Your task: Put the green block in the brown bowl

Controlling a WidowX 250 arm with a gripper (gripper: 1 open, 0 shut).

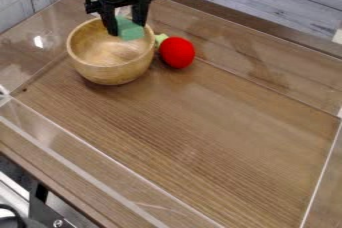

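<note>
The green block (130, 29) hangs over the far part of the brown bowl (110, 70), level with or just above its rim; its exact height cannot be told. My dark gripper (124, 24) comes in from the top of the view and is shut on the block, one finger to either side of it. The bowl's inside looks empty apart from what the gripper and block cover.
A red ball-like object (177, 52) rests just right of the bowl, with a small pale green piece (160, 40) beside it. Bare wooden table (227, 132) stretches to the right and front. Dark cables (34, 197) lie at the lower left.
</note>
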